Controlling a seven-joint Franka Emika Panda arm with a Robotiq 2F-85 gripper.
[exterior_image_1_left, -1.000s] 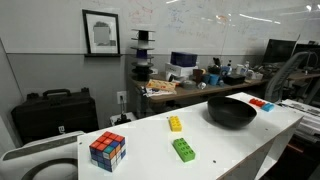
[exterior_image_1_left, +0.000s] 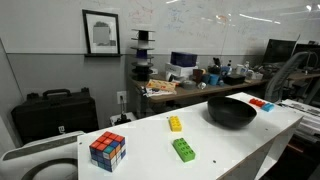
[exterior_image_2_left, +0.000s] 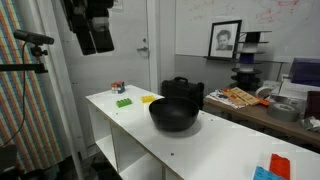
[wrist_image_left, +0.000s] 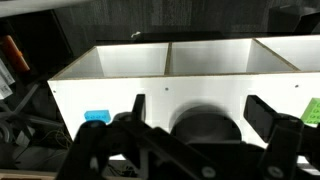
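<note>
My gripper is open, its two dark fingers wide apart with nothing between them, high over the table. Below it in the wrist view is a black bowl (wrist_image_left: 205, 125), partly covered by the gripper's body. On the white table, exterior view 1 shows this empty-looking bowl (exterior_image_1_left: 231, 112), a yellow block (exterior_image_1_left: 175, 124), a green block (exterior_image_1_left: 184, 150) and a Rubik's cube (exterior_image_1_left: 108, 151). A red block (exterior_image_2_left: 280, 166) and a blue block (exterior_image_2_left: 266, 174) lie at the near right in exterior view 2.
The white table (exterior_image_2_left: 205, 150) has clear room around the bowl. Open white compartments (wrist_image_left: 210, 58) show along its side. Behind it, a wooden bench (exterior_image_1_left: 175, 92) carries assorted items, and a black case (exterior_image_1_left: 55, 114) stands at the back left.
</note>
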